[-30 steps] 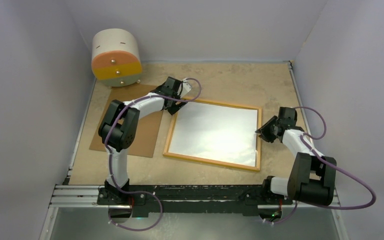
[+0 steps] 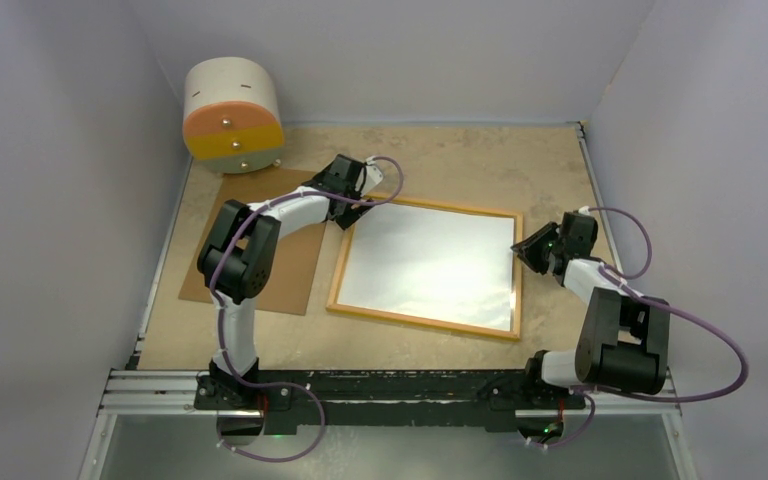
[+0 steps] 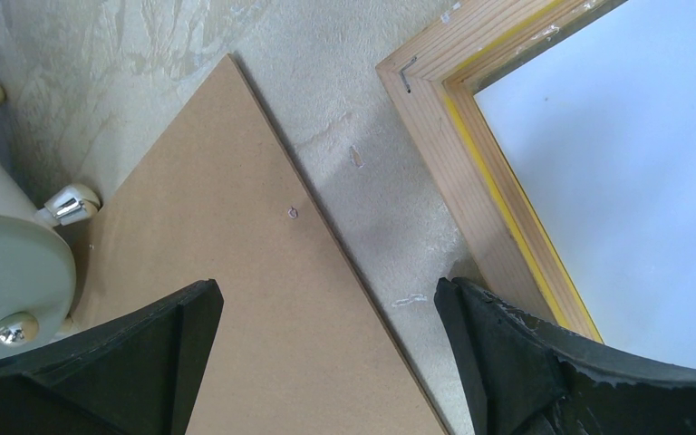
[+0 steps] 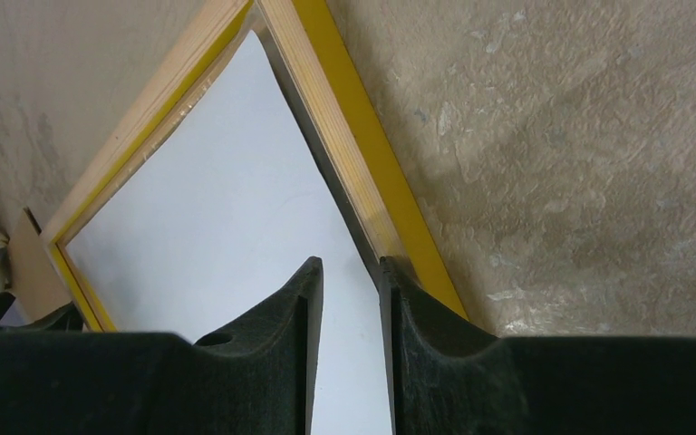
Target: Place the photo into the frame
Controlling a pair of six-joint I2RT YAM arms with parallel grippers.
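Note:
A wooden frame [image 2: 420, 324] lies in mid-table with a white sheet [image 2: 420, 270] inside. In the right wrist view a dark gap shows between the sheet's right edge [image 4: 317, 172] and the frame's side [image 4: 367, 163]. My right gripper [image 2: 515, 250] is at that right side, its fingertips [image 4: 395, 283] close together at the sheet's edge; what is between them is hard to see. My left gripper [image 2: 353, 218] hangs over the frame's upper left corner [image 3: 426, 72], open, with nothing visible between its fingers.
A brown board [image 2: 290, 280] lies left of the frame, a drawer unit [image 2: 232, 100] behind it. Bare table lies behind and right of the frame; walls bound the sides and back.
My right arm has shifted slightly toward the back of the table, along the frame's right side. The left arm has not visibly moved.

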